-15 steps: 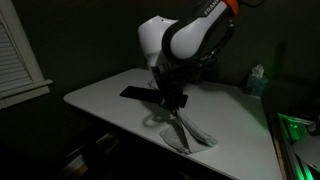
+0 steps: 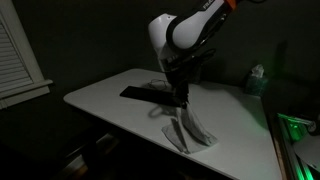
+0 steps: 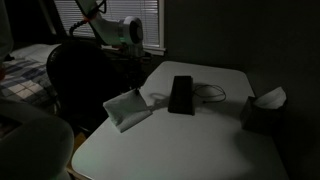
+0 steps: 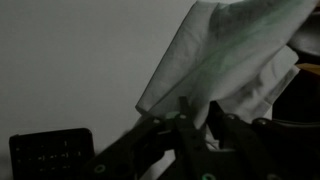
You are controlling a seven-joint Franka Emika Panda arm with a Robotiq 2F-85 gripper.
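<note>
A pale cloth point(image 2: 190, 132) lies partly on the white table, with one end rising in folds to my gripper point(image 2: 182, 103). In exterior view 2 the same cloth point(image 3: 127, 110) looks like a light, tilted sheet near the table's left edge, beneath the arm. My gripper points down at the cloth point(image 4: 225, 50) in the wrist view, and pale fabric shows between its dark fingers. The picture is too dim to show whether the fingers grip the fabric or stand apart around it.
A black keyboard-like slab point(image 3: 181, 95) lies on the table point(image 3: 205, 145), with a thin cable point(image 3: 211, 94) beside it. A tissue box point(image 3: 263, 112) stands near the opposite edge. The black slab and cable lie between the cloth and the box.
The arm has shifted slightly to the right in exterior view 1. The cloth's folds below the gripper have changed shape, and its left part has spread differently. The black slab has stayed put.
</note>
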